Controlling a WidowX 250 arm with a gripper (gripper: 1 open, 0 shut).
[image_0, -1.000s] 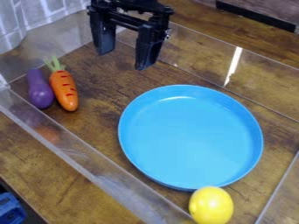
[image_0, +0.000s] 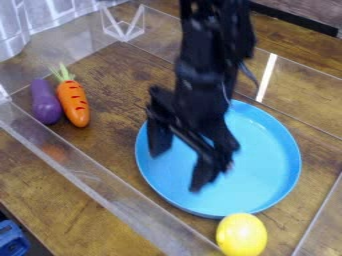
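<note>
My gripper (image_0: 181, 155) hangs over the blue round plate (image_0: 261, 185), blurred by motion, its two fingers apart and pointing down. Whether anything sits between them cannot be made out. An orange carrot (image_0: 75, 102) and a purple eggplant (image_0: 43, 101) lie side by side at the left. A yellow lemon-like object (image_0: 241, 235) lies just in front of the plate.
Clear low walls edge the wooden surface (image_0: 100, 175) on several sides. A dark blue object (image_0: 8, 240) is at the lower left corner. Bare wood lies right of the plate and between the carrot and the plate.
The gripper has come forward and down from the back of the scene to over the blue plate. The vegetables, lemon and plate have stayed where they were.
</note>
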